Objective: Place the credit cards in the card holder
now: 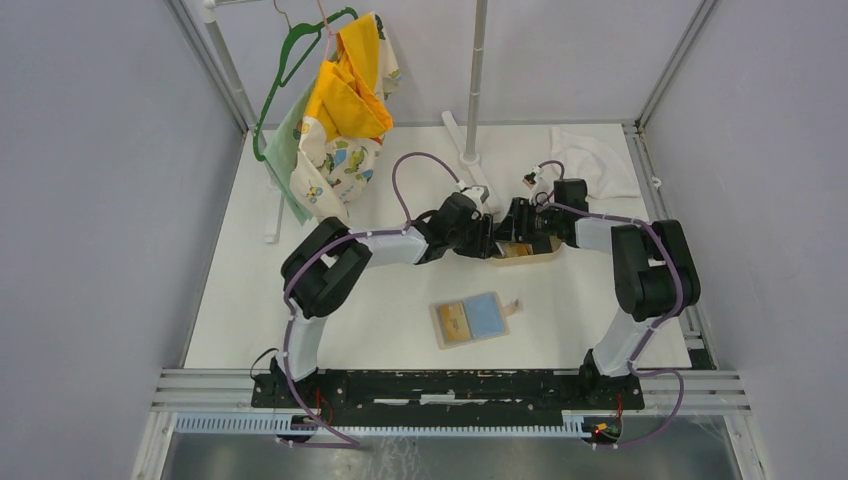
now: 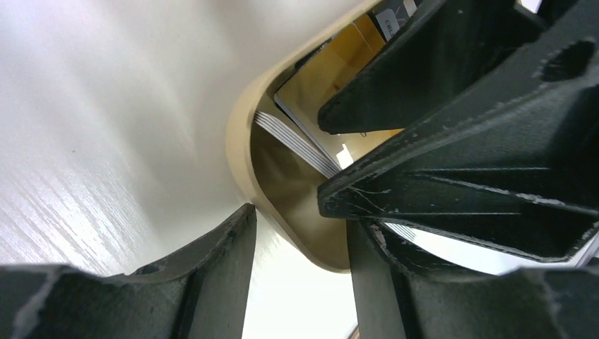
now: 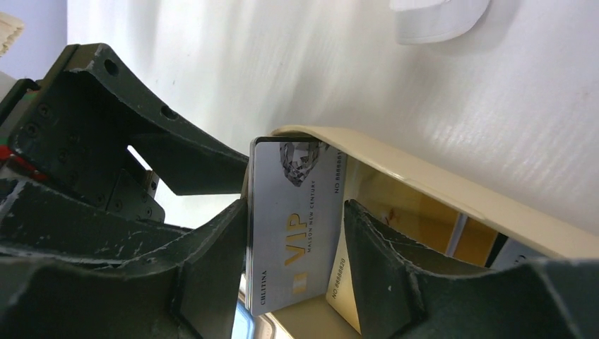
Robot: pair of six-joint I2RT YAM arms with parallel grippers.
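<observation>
A silver VIP card [image 3: 297,219] stands on edge at the end of a tan box [image 3: 395,159]; in the right wrist view it lies between the spread fingers of my right gripper. Seen from the left wrist, that card's thin pale edge [image 2: 300,145] runs behind the right gripper's dark fingers. My left gripper is open at the box's end, its rim [image 2: 265,201] passing between the fingers. More cards, including a gold one [image 2: 328,78], lean inside. The card holder [image 1: 470,320] lies open on the table, showing a gold side and a blue side.
A white pole stand [image 1: 470,150] rises behind the box, and a white cloth [image 1: 592,165] lies at the back right. Clothes on a green hanger [image 1: 345,110] hang at the back left. Around the card holder the tabletop is bare.
</observation>
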